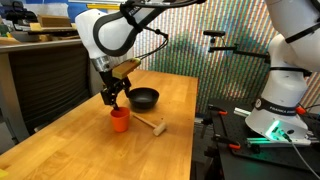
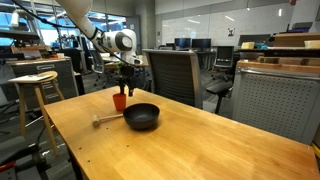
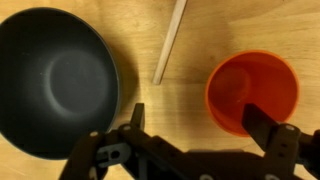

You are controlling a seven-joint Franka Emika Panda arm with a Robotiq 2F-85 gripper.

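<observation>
My open gripper [image 1: 118, 99] hangs just above a red cup [image 1: 120, 121], with nothing seen between its fingers. In the wrist view, the right finger [image 3: 258, 124] overlaps the near rim of the cup [image 3: 262, 85], while the left finger [image 3: 137, 117] is over the table between the cup and a black bowl [image 3: 55, 85]. The cup stands upright and looks empty. In exterior view 1 the bowl [image 1: 144, 98] sits behind and to the right of the cup. A wooden mallet [image 1: 158, 128] lies in front of the bowl; only its handle [image 3: 170, 42] shows in the wrist view.
Bare wooden table [image 2: 220, 150] stretches out in front of the bowl in exterior view 2. An office chair [image 2: 175, 75] stands by the table's edge. The mallet and bowl are both close to the cup.
</observation>
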